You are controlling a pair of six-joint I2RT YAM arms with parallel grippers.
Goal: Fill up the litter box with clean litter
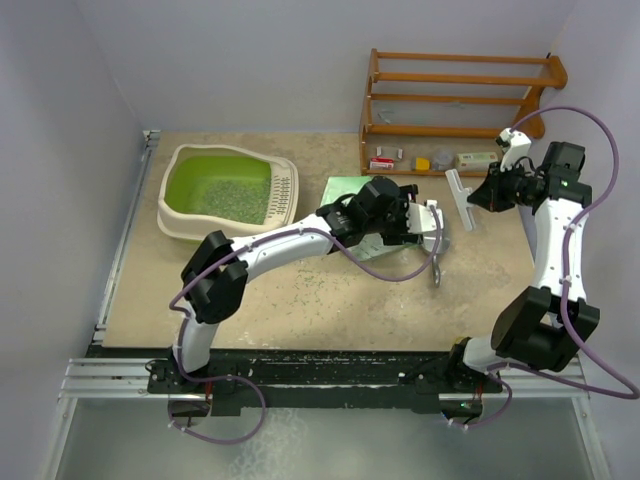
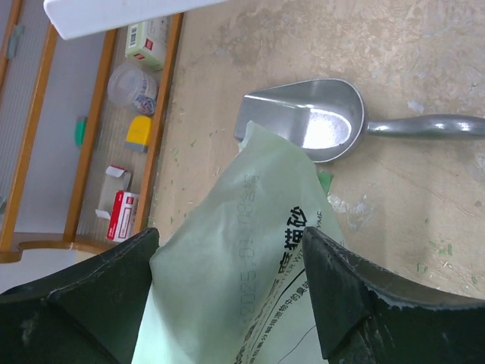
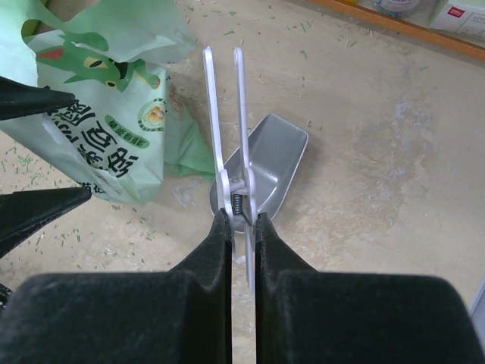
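Note:
The pale green litter bag rises between the spread fingers of my open left gripper; in the right wrist view its printed front (image 3: 98,144) shows by those fingers. From the top, the arm hides much of the bag. My right gripper is shut on a white spring-hinged clip (image 3: 245,171), its two long bars slightly apart and empty. The clip (image 1: 461,200) is held to the right of the bag. At the left stands the cream and green litter box (image 1: 284,190), with green pellets (image 1: 237,200) covering part of its floor.
A metal scoop lies on the floor beside the bag, under the clip in the right wrist view. A wooden rack (image 1: 460,78) with small packages stands at the back. Floor in front of the bag is clear, with scattered green crumbs.

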